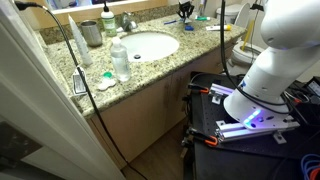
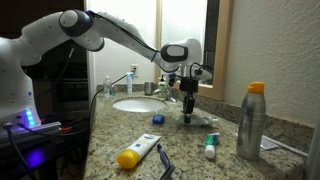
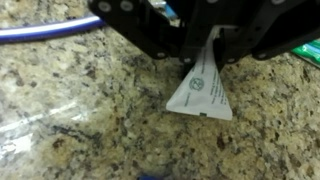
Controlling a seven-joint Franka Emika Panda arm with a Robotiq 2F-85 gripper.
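A white, printed tube or packet with a flat, flared end shows in the wrist view. My gripper is shut on it, and the dark fingers hide its upper part. In exterior view 2 the gripper points down close over the speckled counter. A pale, flat thing lies by the fingertips there; whether it is the held packet I cannot tell. From exterior view 1 the gripper is small, at the far end of the counter.
Around the gripper are a blue block, a yellow-capped tube, a dark blue tool, a green tube with a white cap and a tall metal bottle. The sink lies behind. Bare counter shows at the front left.
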